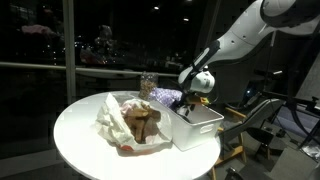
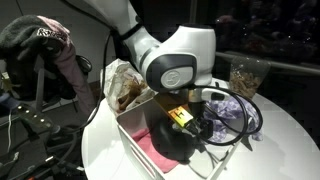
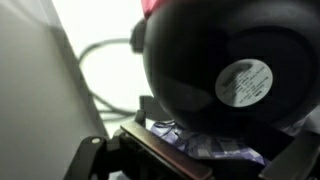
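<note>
A white bin (image 1: pixel 198 130) stands on the round table's right side. My gripper is open, low at the bin, with its fingers apart at the bottom of the wrist view. Just beyond them lies a round black object (image 3: pixel 190 85) with a white round label; I cannot tell what it is, nor whether the fingers touch it. Purple-and-white patterned cloth (image 3: pixel 180 135) shows under the gripper. In the second exterior view the hand partly covers the bin, where a pink cloth (image 2: pixel 150 147) lies beside the black object (image 2: pixel 178 146).
A crumpled white bag (image 1: pixel 115 130) with a brown item (image 1: pixel 143 122) sits on the table (image 1: pixel 82 140), left of the bin. Behind the bin stand a clear jar (image 1: pixel 149 84) with brown contents and more patterned cloth (image 2: pixel 232 108). The table's front left is clear.
</note>
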